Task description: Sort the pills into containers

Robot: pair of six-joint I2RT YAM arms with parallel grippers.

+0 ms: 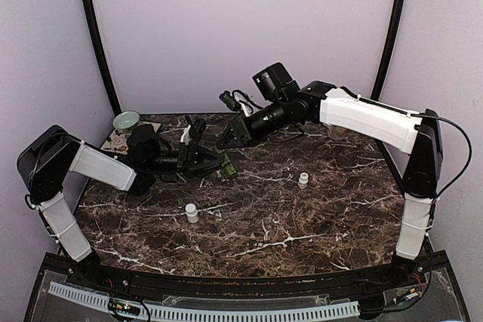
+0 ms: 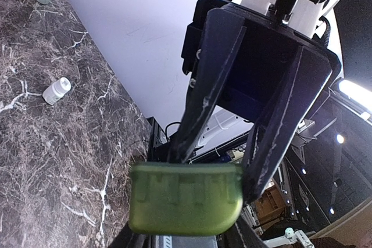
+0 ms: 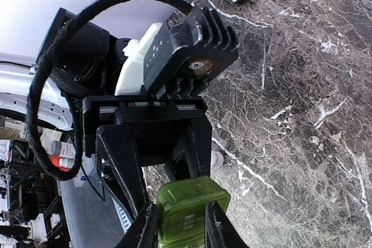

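A translucent green pill box (image 1: 229,169) is up in the air between my two grippers, above the table's left-middle part. In the left wrist view the box (image 2: 186,198) fills the space in front of my left gripper, hiding much of its fingertips. Seen from the right wrist, the box (image 3: 189,210) sits between the tips of my right gripper. Both grippers are close against the box from opposite sides; which fingers press on it cannot be told. Two white pill bottles, one front left (image 1: 192,213) and one at right (image 1: 303,180), stand on the table.
At the back left, a pale green bowl (image 1: 126,121) rests on or beside a flowered tray (image 1: 116,141). A pale cup (image 1: 336,133) stands at the back right, partly behind my right arm. The front of the marbled table (image 1: 294,246) is otherwise clear.
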